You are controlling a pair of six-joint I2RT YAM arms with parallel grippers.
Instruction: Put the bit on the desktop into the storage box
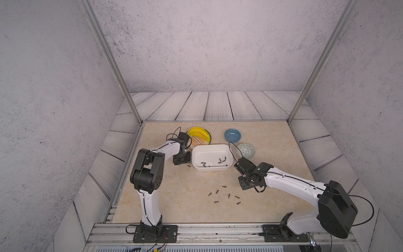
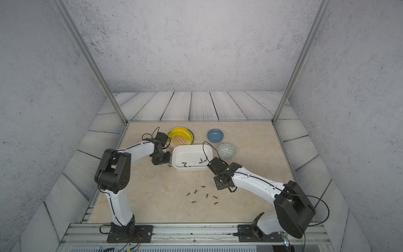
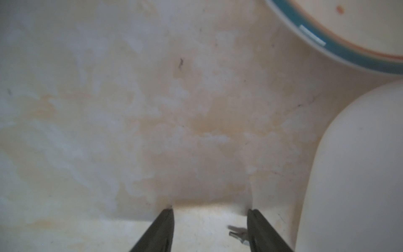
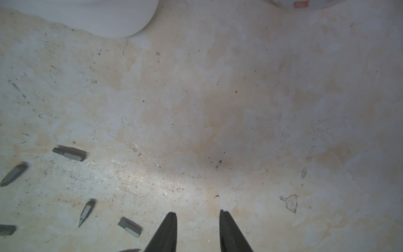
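A dark bit [image 3: 239, 235] lies on the table between the fingers of my open left gripper, close to its right finger, which hides the bit's end. That gripper stands just left of the white storage box [image 1: 212, 168]. Several bits lie inside the box. Several more are scattered in front of it. My right gripper is part open with nothing between its fingers, over bare table to the right of the loose bits. A short bit [image 4: 130, 226] lies a little left of its left finger.
A plate with yellow bananas [image 1: 199, 133] stands behind the box on the left. Behind it on the right are a blue bowl [image 1: 232, 135] and a patterned bowl [image 1: 246, 150]. The front right of the table is clear.
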